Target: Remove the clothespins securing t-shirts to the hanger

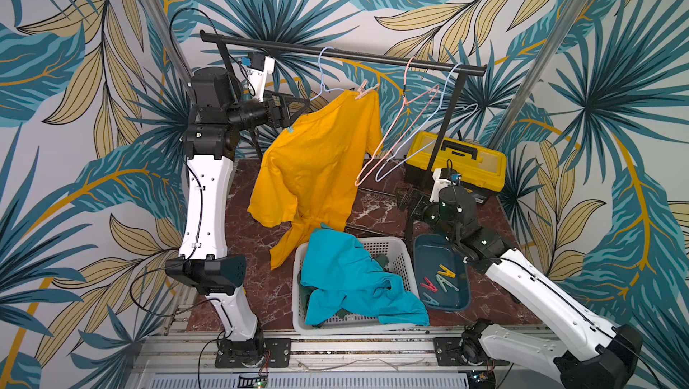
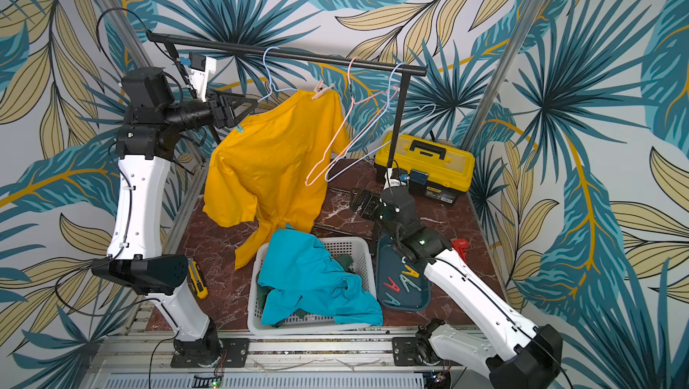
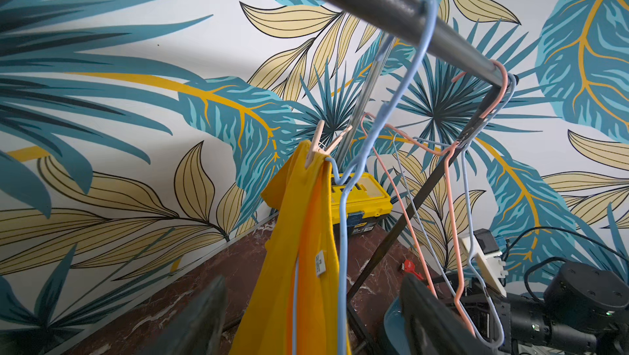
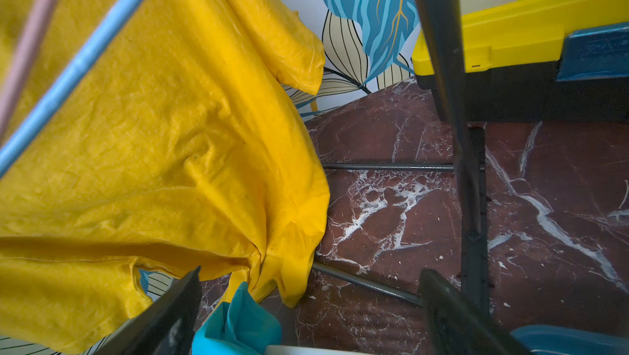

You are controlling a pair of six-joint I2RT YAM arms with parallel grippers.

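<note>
A yellow t-shirt [image 1: 323, 152] hangs from a blue hanger [image 3: 386, 119] on the dark rail. One pale clothespin [image 1: 366, 91] grips its right shoulder; a light blue clothespin [image 2: 239, 129] sits at its left shoulder. My left gripper [image 1: 298, 110] is at that left shoulder, its fingers part open, close to the blue pin. Whether the fingers touch the pin cannot be told, and the left wrist view does not show this pin. Low to the right of the shirt, my right gripper stands open with nothing between its fingers. Several loose clothespins [image 1: 441, 279] lie in a dark blue tray [image 1: 459, 303].
An empty pink hanger [image 1: 387, 137] and a blue one hang by the right post [image 1: 448, 120]. A white basket [image 1: 298, 303] holds a teal shirt [image 1: 351, 274]. Behind the post stands a yellow toolbox [image 1: 466, 163].
</note>
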